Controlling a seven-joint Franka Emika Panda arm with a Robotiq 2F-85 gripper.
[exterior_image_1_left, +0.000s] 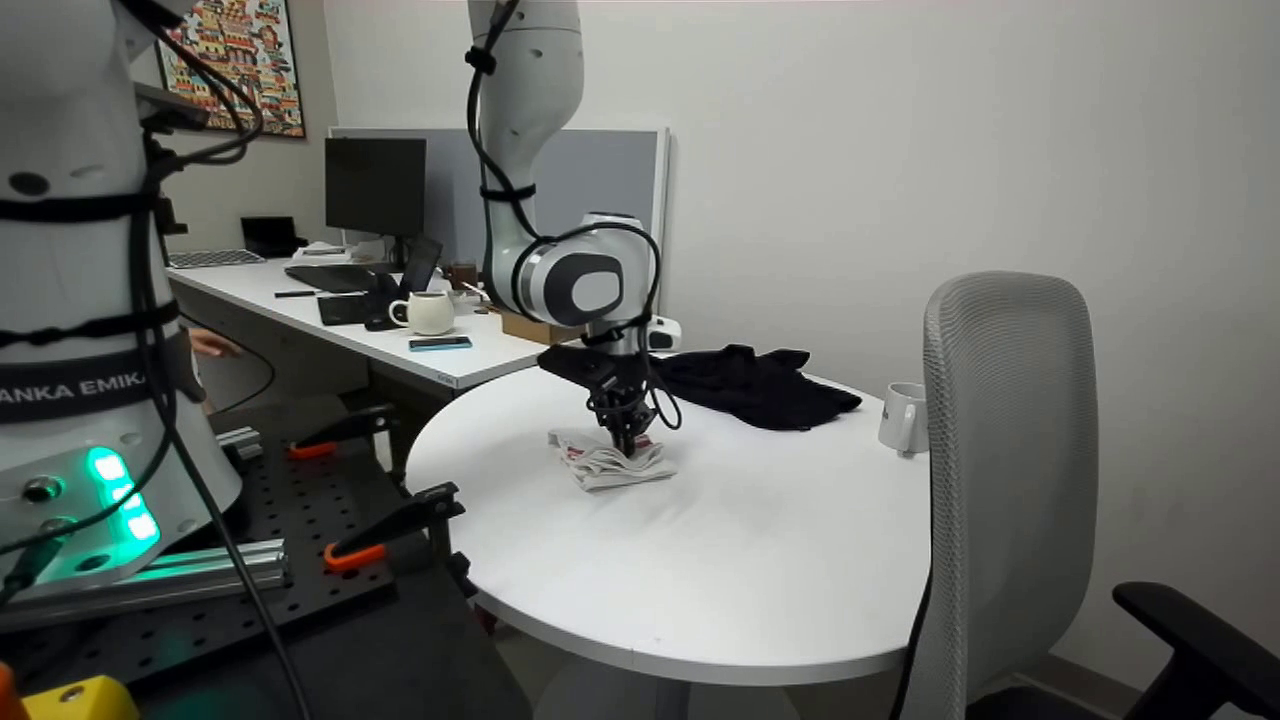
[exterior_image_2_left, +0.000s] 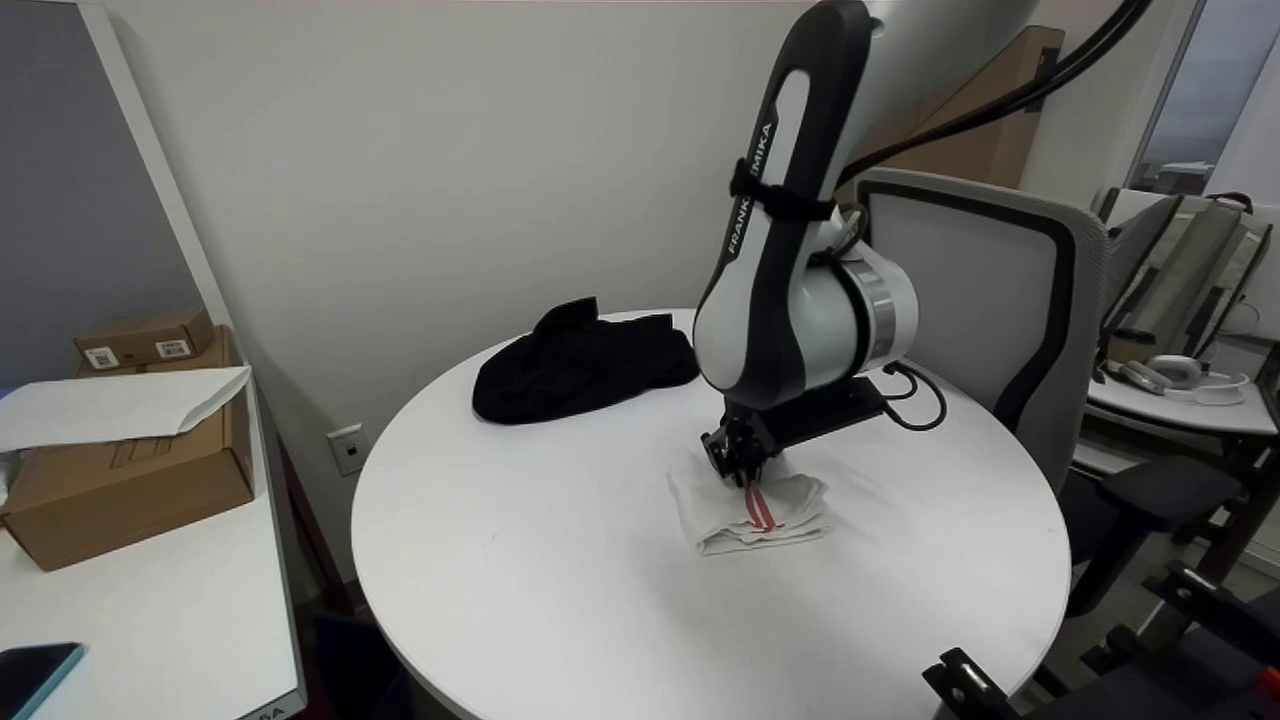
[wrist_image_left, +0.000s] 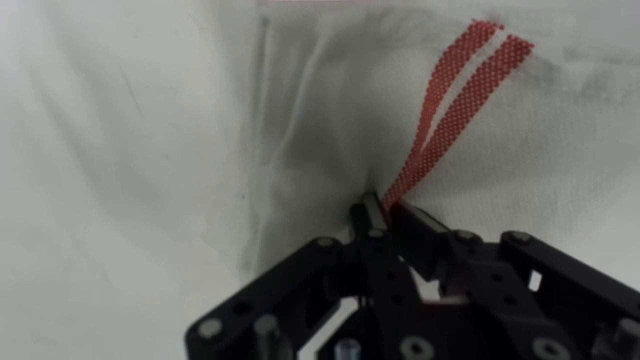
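A folded white cloth with two red stripes lies on the round white table. My gripper points down at the cloth, its fingertips closed on a pinched fold where the red stripes run together. In exterior view 1 the cloth bunches up around the gripper. Exterior view 2 shows the gripper above the cloth, whose outer parts still rest on the tabletop. How many layers are between the fingers cannot be made out.
Behind the cloth lies a crumpled black garment. A white mug stands at the table's right edge, close to a grey chair. The front of the tabletop is bare. A desk with a cardboard box adjoins at the left.
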